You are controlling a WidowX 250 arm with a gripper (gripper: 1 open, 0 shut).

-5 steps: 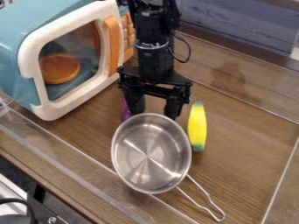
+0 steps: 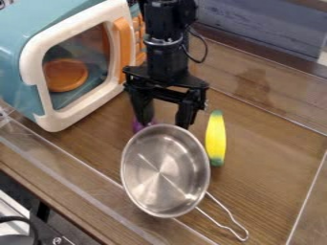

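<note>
My black gripper (image 2: 163,113) hangs in the upper middle, fingers spread open and pointing down, just behind a steel pan (image 2: 165,167) with a long wire handle toward the lower right. A purple object (image 2: 137,126) is partly hidden behind the left finger and the pan; whether the finger touches it I cannot tell. A yellow banana-like object (image 2: 216,139) stands to the right of the gripper, beside the pan.
A toy microwave-like box (image 2: 49,105) in light blue and white, with an orange plate inside, fills the upper left. The wooden counter (image 2: 262,172) is clear on the right. A grey wall runs along the back.
The gripper has moved slightly left and back from where it was a second ago, toward the purple object. The pan has shifted slightly toward the front, and the yellow object looks unmoved.
</note>
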